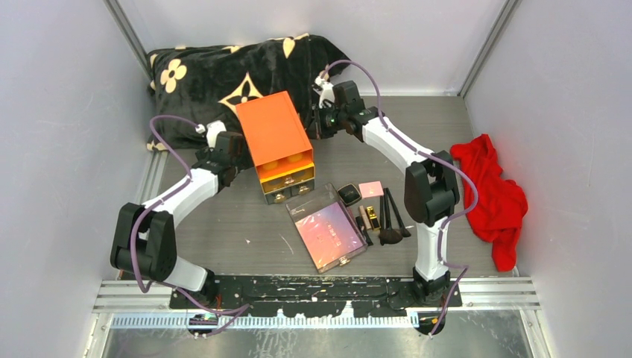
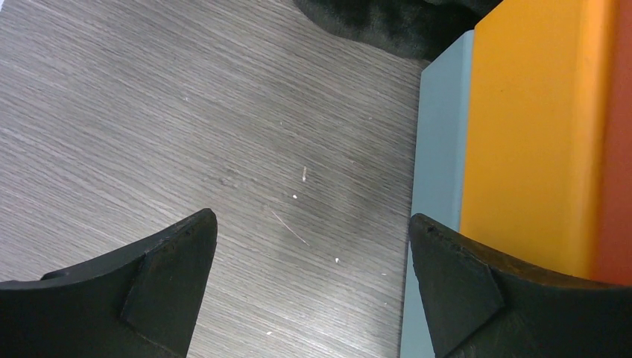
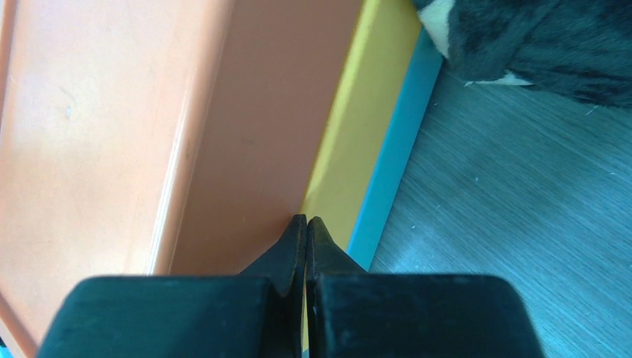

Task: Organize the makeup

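An orange organizer box (image 1: 272, 127) with yellow and grey drawers stands tilted at the back centre. My left gripper is open at its left side, one finger against the yellow and grey side wall (image 2: 522, 149). My right gripper is shut, its tips at the organizer's right side, nothing visible between them. A clear tray with a pink palette (image 1: 324, 231) lies in front. To its right are a black compact (image 1: 349, 195), a pink square (image 1: 370, 189), a gold item (image 1: 373, 218) and several brushes (image 1: 390, 236).
A black patterned blanket (image 1: 186, 89) lies bunched behind the organizer. A red cloth (image 1: 492, 209) lies along the right wall. Bare table shows at the front left and back right.
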